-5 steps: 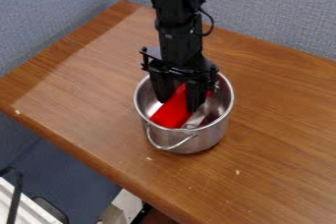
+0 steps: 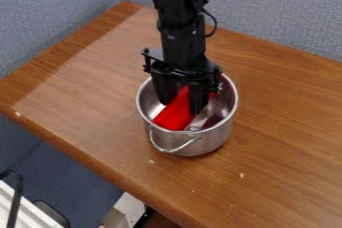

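A steel pot (image 2: pixel 187 144) with a wire handle stands on the wooden table. Inside it lies a red object (image 2: pixel 175 114), with a pale item beside it that is too small to name. My black gripper (image 2: pixel 185 100) reaches down into the pot, shut on the red object; its fingertips are partly hidden against it.
The wooden table (image 2: pixel 274 142) is bare around the pot. Grey padded walls rise behind it. At the lower left the table ends, with dark floor and some white items and a cable beyond the edge.
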